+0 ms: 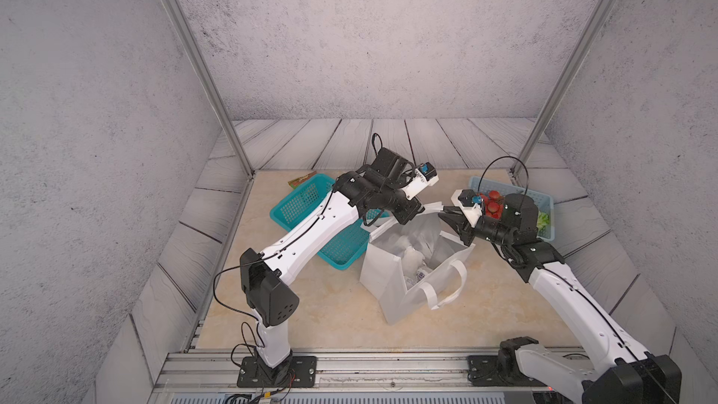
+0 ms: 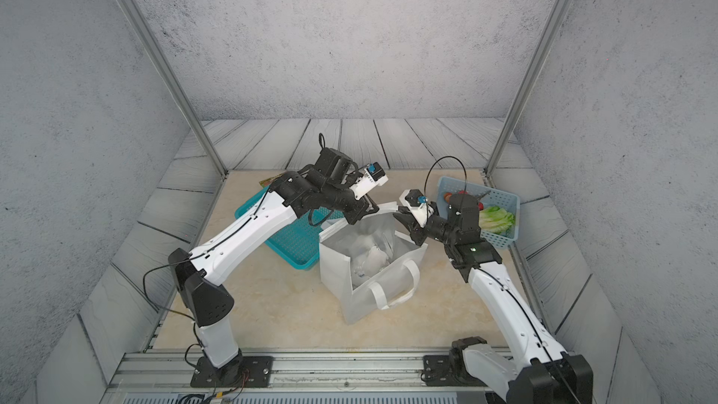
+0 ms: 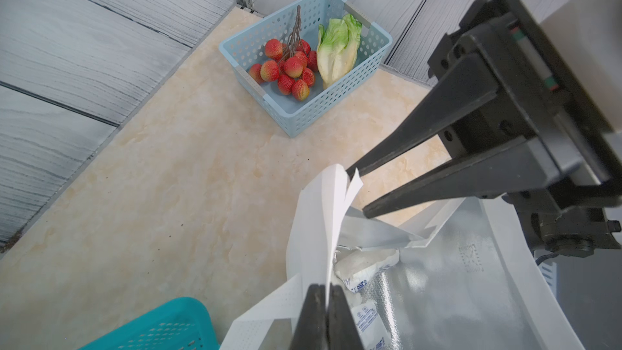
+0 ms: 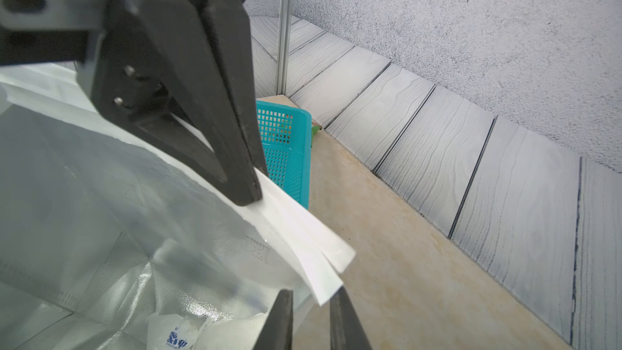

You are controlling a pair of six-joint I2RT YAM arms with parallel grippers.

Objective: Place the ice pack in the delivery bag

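Note:
The white delivery bag (image 1: 385,284) stands open on the table, its silver lining showing. White packs with blue print (image 3: 366,265) lie inside; I cannot tell which is the ice pack. My left gripper is shut on the bag's top rim, the thin white edge between its fingertips. My right gripper is part open at that rim, its fingertips just beside the folded edge (image 4: 324,265), nothing clearly held.
A teal basket (image 2: 288,243) is left of the bag. A light blue basket (image 3: 304,116) with red fruit and lettuce stands back right. Bare table lies in front of the bag.

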